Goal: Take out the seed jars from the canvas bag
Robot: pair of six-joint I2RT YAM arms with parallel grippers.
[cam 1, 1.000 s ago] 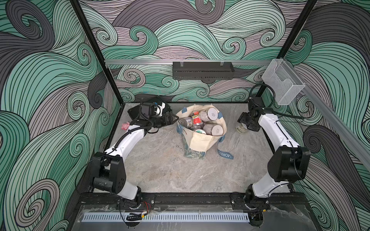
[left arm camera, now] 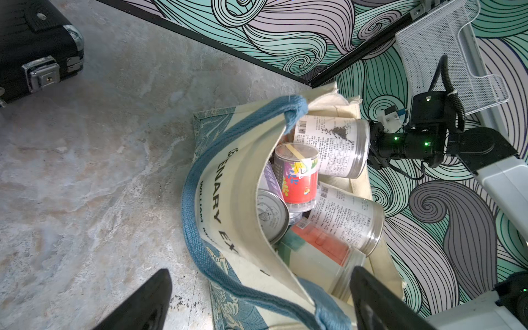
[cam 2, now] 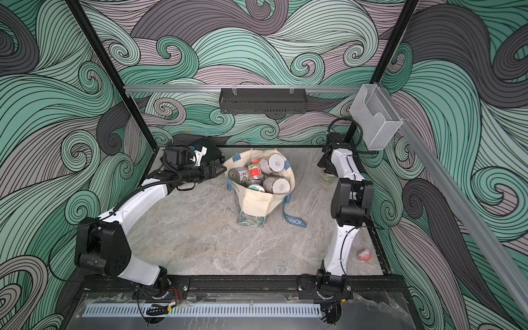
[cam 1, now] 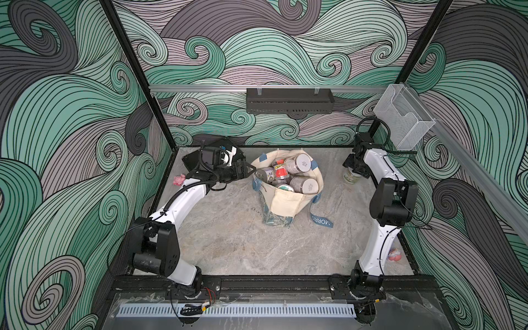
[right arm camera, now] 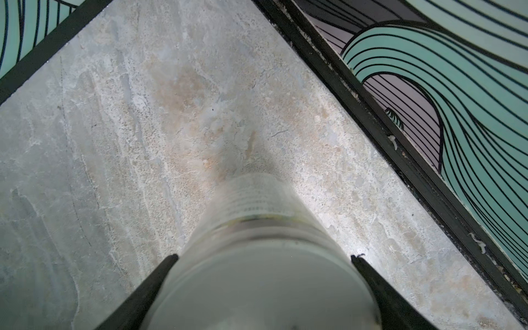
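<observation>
The canvas bag (cam 1: 286, 200) stands mid-table, full of jars and cans: upper jar (left arm camera: 330, 137), red-labelled can (left arm camera: 297, 184), lower jar (left arm camera: 343, 217) among several. My left gripper hangs open at the bag's left rim, empty between the fingers. At the right back, a pale cylindrical jar (right arm camera: 261, 280) is between the fingers of my open right gripper; the top views show it low over or on the table, partly hidden by the gripper.
A black case (left arm camera: 33, 49) lies at the back left. A wire basket (cam 1: 401, 118) hangs above the right edge. The front table (cam 1: 236, 247) is clear. Small pink objects sit near both side edges.
My right arm has shifted, its gripper and the jar moving slightly toward the back and right over the last second. The left arm and bag are unchanged.
</observation>
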